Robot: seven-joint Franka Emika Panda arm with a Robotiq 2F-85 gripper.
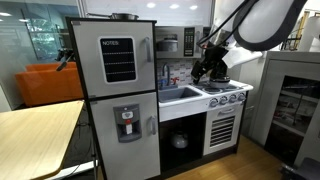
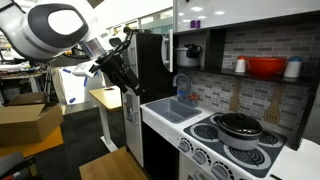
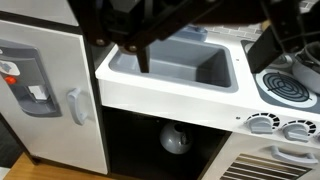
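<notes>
My gripper hangs above the toy kitchen's sink, its dark fingers spread well apart with nothing seen between them. Below it in the wrist view lies the grey sink basin (image 3: 190,65), which looks empty where it shows. In exterior view 1 the gripper (image 1: 201,74) is in front of the counter's back wall, higher than the worktop. A round grey kettle (image 3: 176,137) rests inside the dark open cabinet under the sink. On the stove stands a lidded dark pot (image 2: 239,130), apart from the gripper.
To the sink's left stands the toy fridge (image 1: 127,140), doors shut. An oven door (image 1: 221,130) is right of the open cabinet. A red bowl (image 2: 266,66) sits on the upper shelf, with utensils (image 2: 272,108) hanging below. A wooden table (image 1: 38,140) is at far left.
</notes>
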